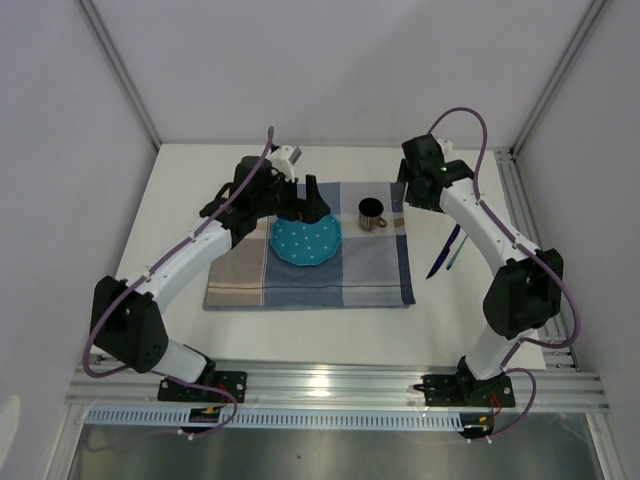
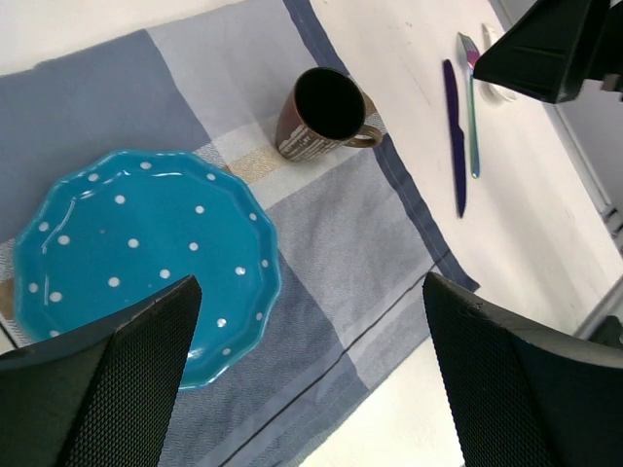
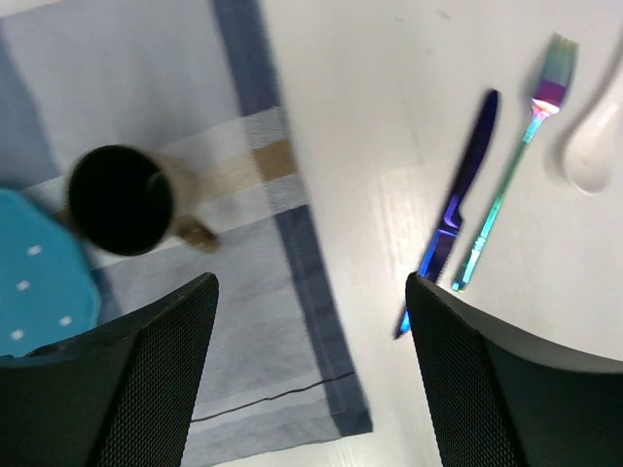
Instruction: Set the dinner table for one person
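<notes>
A blue dotted plate [image 1: 306,240] lies on the checked placemat [image 1: 300,290], with a dark mug [image 1: 371,214] to its right. My left gripper [image 1: 304,207] hangs open over the plate's upper part. My right gripper [image 1: 424,192] is over the white table right of the mat, open and empty. In the right wrist view, a dark knife [image 3: 456,204], an iridescent fork [image 3: 503,186] and a white spoon [image 3: 590,156] lie beneath it, right of the mat.
The white table [image 1: 250,335] is clear along the front and left of the mat. Walls and metal rails border the table.
</notes>
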